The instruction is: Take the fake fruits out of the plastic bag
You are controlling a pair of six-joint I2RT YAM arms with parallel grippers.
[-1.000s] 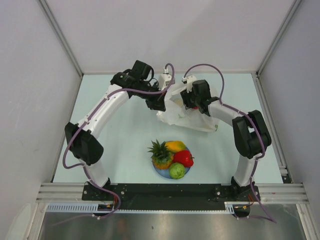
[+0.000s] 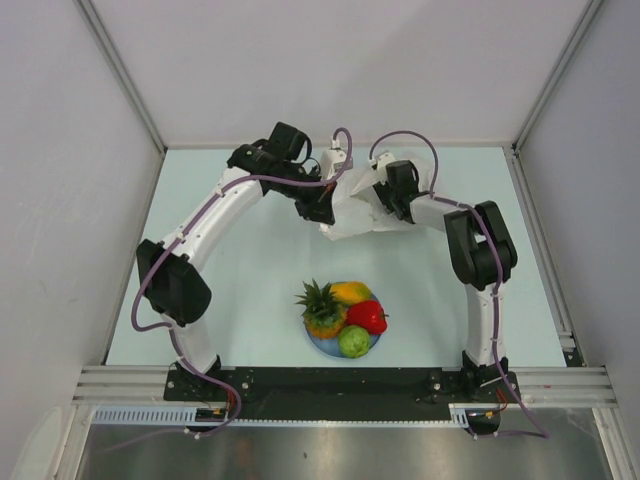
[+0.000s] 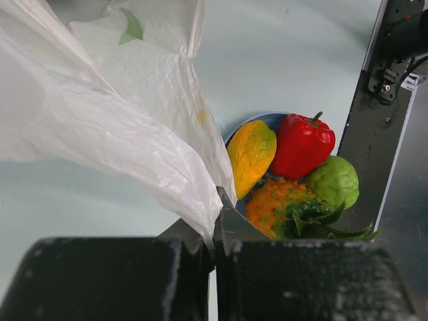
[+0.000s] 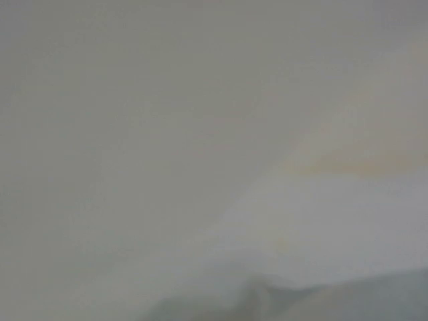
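The white plastic bag (image 2: pixel 352 212) lies at the back middle of the table, its mouth partly lifted. On its edge my left gripper is shut, the thin plastic pinched between its fingers. My right gripper (image 2: pixel 384 196) reaches into the bag from the right. Its fingers are mostly covered by plastic, so their opening does not show. In the right wrist view, blurred bag plastic (image 4: pixel 167 134) fills the picture. Whatever fruit is in the bag cannot be made out. A small green patch (image 3: pixel 131 27) shows on the bag in the left wrist view.
At the front middle a blue plate (image 2: pixel 328 346) bears a pineapple (image 2: pixel 322 312), a yellow mango (image 2: pixel 351 292), a red pepper (image 2: pixel 368 317) and a green fruit (image 2: pixel 353 341). Bare table lies left and right of the plate.
The right arm has shifted inward and left, its elbow drawing in. The bag's right part has risen around that gripper, and the red bit seen beside it earlier is hidden. The left arm barely moved.
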